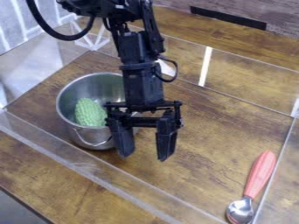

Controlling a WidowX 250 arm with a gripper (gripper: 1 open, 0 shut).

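Note:
My black gripper (143, 140) hangs low at the centre with its fingers apart and nothing seen between them, just in front of and to the right of a steel pot (77, 96). A green textured object (89, 113) rests inside the pot, whose right part is hidden behind the arm.
A spoon with a pink handle (260, 173) lies at the right front. Clear low barriers edge the wooden tabletop (211, 140). The middle right of the table is free, and a white strip (205, 66) lies toward the back.

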